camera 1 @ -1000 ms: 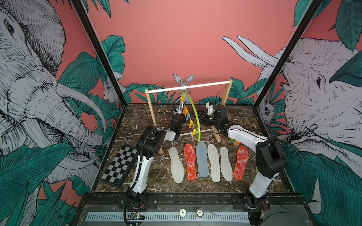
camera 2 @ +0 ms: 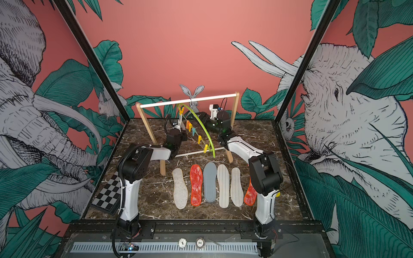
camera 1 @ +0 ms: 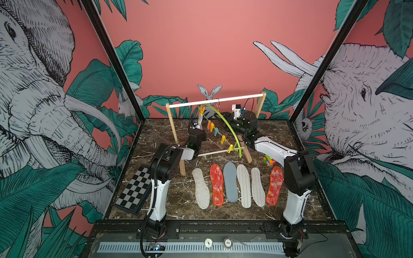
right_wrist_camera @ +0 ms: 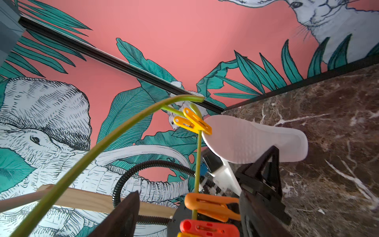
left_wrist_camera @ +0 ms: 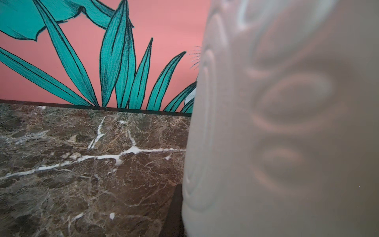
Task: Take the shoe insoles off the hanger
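A green hanger (camera 1: 232, 129) with coloured clips hangs from the white bar (camera 2: 189, 99). In the right wrist view a white insole (right_wrist_camera: 256, 140) is at a yellow clip (right_wrist_camera: 193, 122); it fills the right of the left wrist view (left_wrist_camera: 284, 118). My left gripper (camera 1: 197, 124) is beside this insole, shut; its fingertips are hidden behind it. My right gripper is open, short of the hanger's orange clip (right_wrist_camera: 205, 201), below and nearer than the yellow one.
Several insoles (camera 1: 231, 180) lie in a row along the table's front. A checkered board (camera 1: 135, 187) is at the left. The wooden frame (camera 1: 172, 124) stands round both grippers.
My left gripper has moved left with the insole beside it. The hanger has swung, its near end now further right. My right arm has shifted leftward and higher.
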